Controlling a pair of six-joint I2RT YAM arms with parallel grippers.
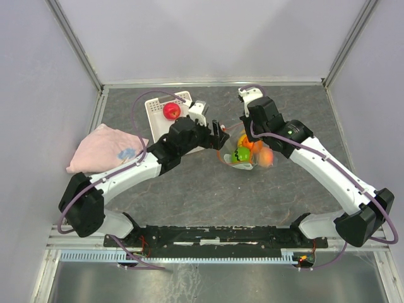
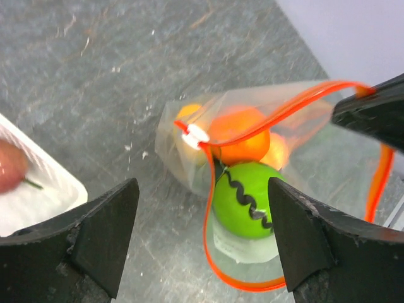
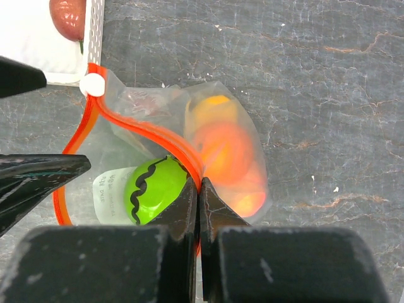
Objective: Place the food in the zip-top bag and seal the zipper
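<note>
The clear zip bag [image 3: 136,95] lies with its orange-edged mouth spread open and a white slider [image 3: 93,84] at one corner. Inside it are a green watermelon-like item [image 2: 243,201], an orange item [image 2: 238,134] and more orange and yellow food. My right gripper is shut on the bag's orange rim [image 3: 183,149]. My left gripper stands open left of the bag mouth, with nothing held between its fingers. A red food item [image 1: 171,111] rests in the white tray [image 1: 154,119].
The tray is at the back left, its near corner close to my left gripper. A folded pink cloth [image 1: 104,150] lies at the far left. The front of the table [image 1: 202,196] is clear.
</note>
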